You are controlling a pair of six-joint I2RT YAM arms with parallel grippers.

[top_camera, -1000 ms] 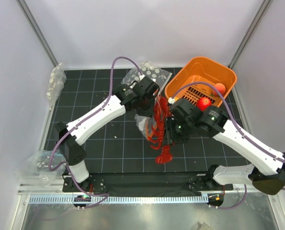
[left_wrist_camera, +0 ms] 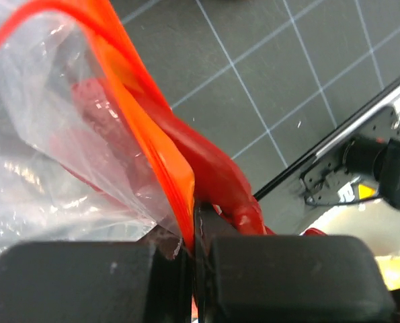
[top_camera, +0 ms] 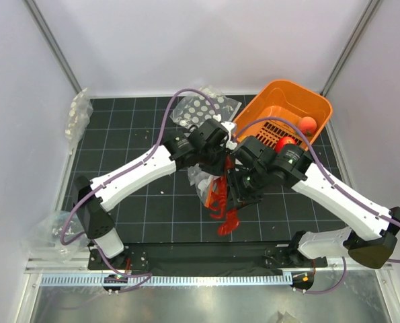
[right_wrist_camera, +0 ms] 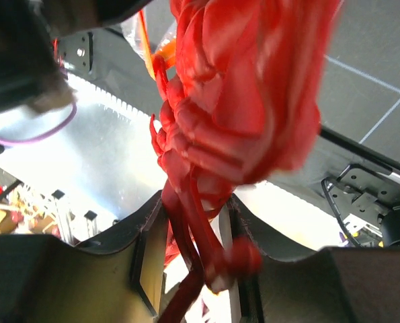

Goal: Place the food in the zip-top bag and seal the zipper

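Observation:
My left gripper is shut on the orange zipper edge (left_wrist_camera: 152, 145) of the clear zip bag (left_wrist_camera: 45, 188). A red toy lobster hangs beside it, partly seen through the plastic in the left wrist view. My right gripper is around the lobster's legs and feelers, its fingers somewhat apart; whether it grips them firmly is unclear. In the top view both grippers meet over the middle of the black mat, with the lobster (top_camera: 220, 208) dangling below them.
An orange bin (top_camera: 273, 101) with red round food (top_camera: 306, 126) stands at the back right. More clear bags (top_camera: 55, 235) lie at the left and back (top_camera: 200, 104). The mat's left side is otherwise clear.
The left gripper and arm have moved right and toward the front, closer to the right gripper. The lobster has shifted slightly toward the front edge; the right arm has moved a little.

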